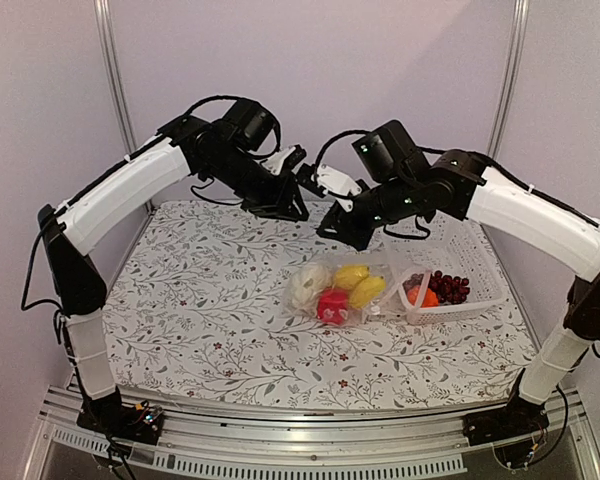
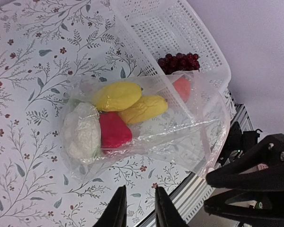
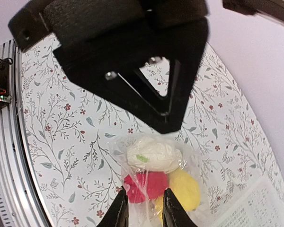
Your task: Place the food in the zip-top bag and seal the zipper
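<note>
The clear zip bag (image 2: 173, 135) lies on its side on the patterned table, its mouth end spread across the near edge of the white basket (image 1: 477, 305). Inside the bag are a white food item (image 2: 81, 131), a red one (image 2: 114, 130) and two yellow ones (image 2: 117, 96). The zipper's state cannot be made out. My left gripper is open, its fingers apart with nothing between them. Facing it, my right gripper also stands open and empty. From the top view, both hang above and behind the bag, close together.
Dark red grapes (image 1: 450, 287) and an orange item (image 1: 422, 296) rest in the basket; the bag's film partly covers the orange one. Bare table (image 1: 200, 320) spreads to the left and front. The two grippers have little room between them.
</note>
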